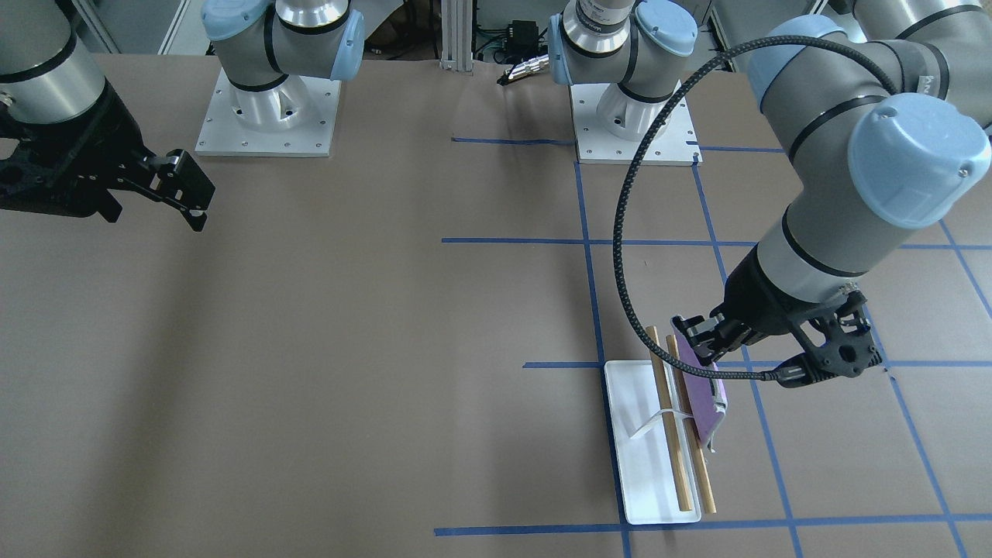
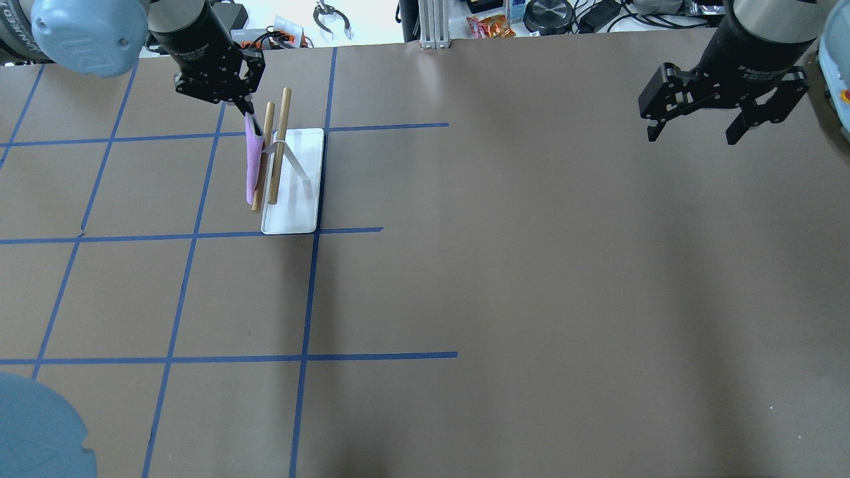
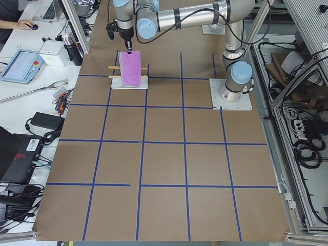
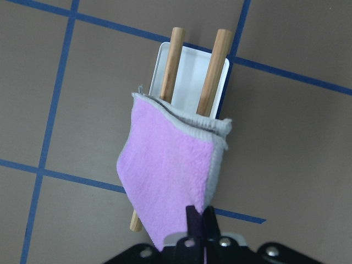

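Note:
A purple cloth with a pale edge (image 1: 704, 400) (image 3: 130, 69) (image 2: 253, 163) (image 4: 165, 165) hangs from my gripper (image 3: 128, 48), which is shut on it. The cloth is beside and partly over two wooden rods (image 1: 676, 465) (image 2: 280, 111) (image 4: 216, 63) of a white rack with a tray base (image 1: 637, 474) (image 2: 296, 203) (image 4: 190, 71). In the left wrist view it covers much of the rods. Whether it touches them, I cannot tell.
Another arm's black gripper (image 1: 158, 186) (image 2: 717, 103) stands over the table at the other side. Other arm bases (image 1: 270, 139) stand at the back. The taped floor around the rack (image 2: 478, 279) is clear.

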